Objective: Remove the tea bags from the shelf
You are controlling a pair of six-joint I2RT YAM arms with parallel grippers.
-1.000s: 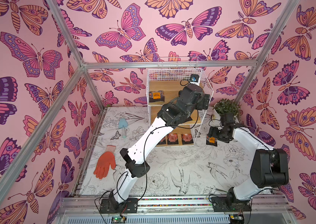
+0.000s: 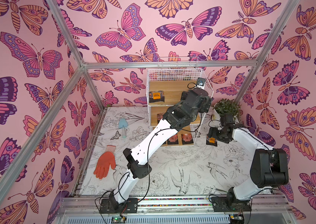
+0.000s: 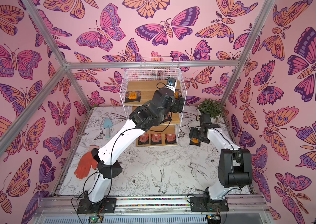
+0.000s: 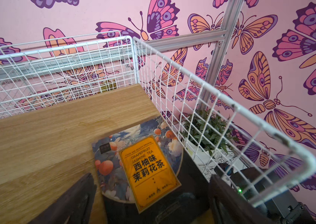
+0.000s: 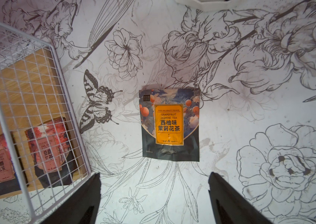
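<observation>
On the top board of the white wire shelf [image 4: 102, 112], a dark grapefruit jasmine tea bag [image 4: 150, 171] lies close to the right wire side. My left gripper is open, its fingers on either side of the bag's near end, with no grip on it. Another orange-labelled tea bag [image 2: 156, 96] lies at the top board's left end. A third such bag [image 5: 169, 125] rests flat on the table right of the shelf; my open right gripper is above it, nothing between its fingers. Red tea bags [image 3: 156, 138] line the bottom board. My left arm partly covers the middle board.
A potted plant [image 2: 227, 107] stands behind the right gripper. The shelf's right wire side [image 4: 217, 97] rises beside my left gripper. An orange glove [image 2: 105, 164] and a blue trowel [image 2: 123, 125] lie on the left. The table's front middle is clear.
My left arm has moved slightly to the right and down over the top board, at the shelf's right side. The right arm and the bag below it look unmoved.
</observation>
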